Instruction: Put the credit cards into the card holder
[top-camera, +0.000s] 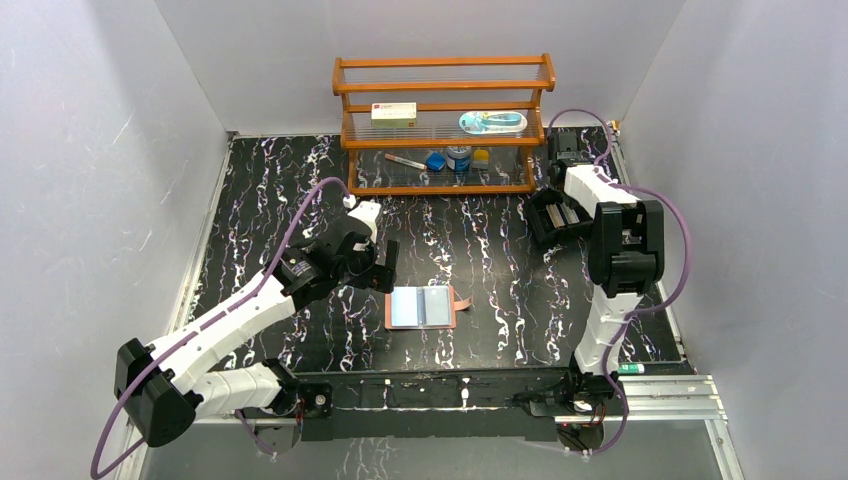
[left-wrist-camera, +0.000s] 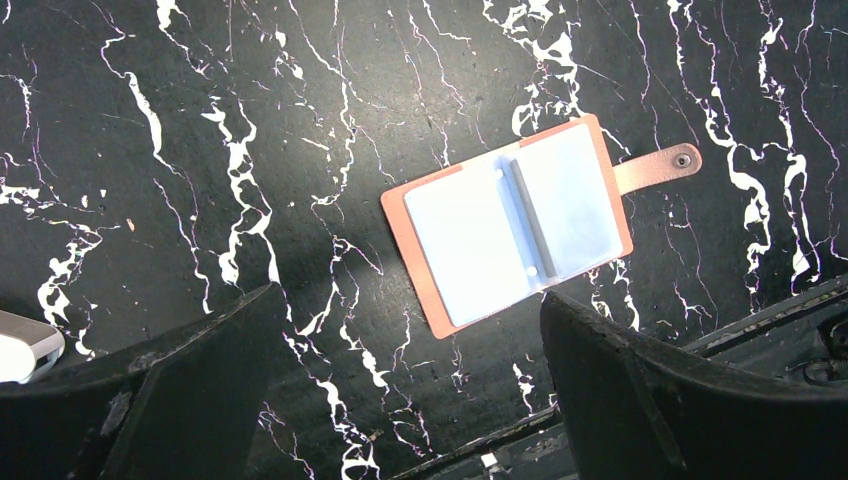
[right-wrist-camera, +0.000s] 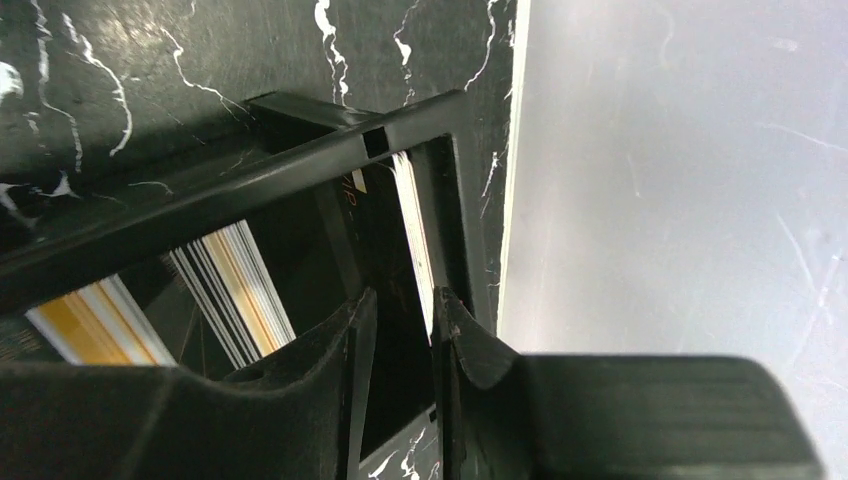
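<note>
The pink leather card holder (top-camera: 405, 307) lies open on the marble table, with clear sleeves and a snap strap; in the left wrist view (left-wrist-camera: 470, 250) it is seen from above. My left gripper hangs open above it, nothing between its fingers. At the back right, a black box (right-wrist-camera: 200, 200) holds stacks of cards (right-wrist-camera: 240, 285), with a narrow stack (right-wrist-camera: 413, 230) along its right end. My right gripper is over that right end, fingers part open with a narrow gap, close to the narrow stack; whether they touch a card I cannot tell.
A wooden rack (top-camera: 440, 188) with small items stands along the back wall, left of the box. The middle and left of the table are clear except for the card holder and a white object on the left. A white wall (right-wrist-camera: 670, 170) is just right of the box.
</note>
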